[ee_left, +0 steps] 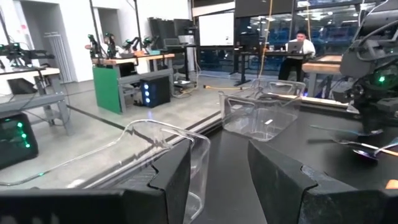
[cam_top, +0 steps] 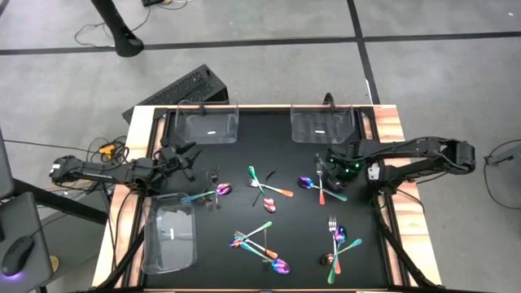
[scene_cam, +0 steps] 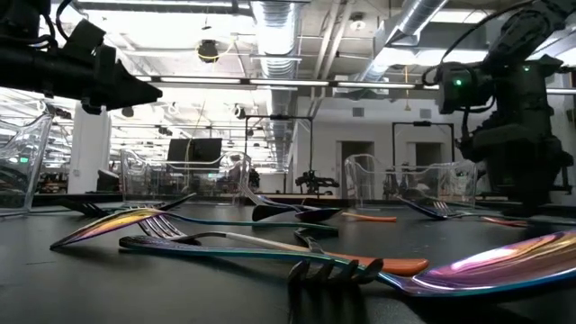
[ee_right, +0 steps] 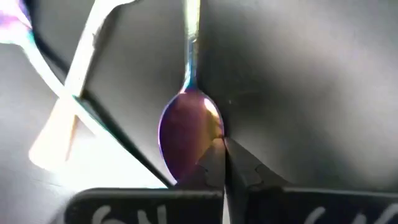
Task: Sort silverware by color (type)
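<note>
My right gripper is shut, its fingertips meeting with nothing between them, over the edge of an iridescent spoon bowl (ee_right: pixel 183 127). To the left in that view, an orange-handled utensil (ee_right: pixel 53 140) crosses an iridescent one. From above, the right gripper (cam_top: pixel 335 165) hangs beside a silver fork (cam_top: pixel 320 169) with an orange handle, crossed by an iridescent spoon (cam_top: pixel 305 181). Other mixed piles include a fork-and-spoon pile (cam_top: pixel 339 236), a front-middle pile (cam_top: pixel 278 265), and a centre pile (cam_top: pixel 281 192). Its fingers wide apart and empty, my left gripper stands open at the left.
Clear bins stand at back left (cam_top: pixel 190 135), back right (cam_top: pixel 303 135) and front left (cam_top: pixel 192 252); all look empty. Dark forks (cam_top: pixel 212 176) and an iridescent spoon (cam_top: pixel 223 189) lie near the left arm. Bare black mat (cam_top: pixel 260 134) shows between the rear bins.
</note>
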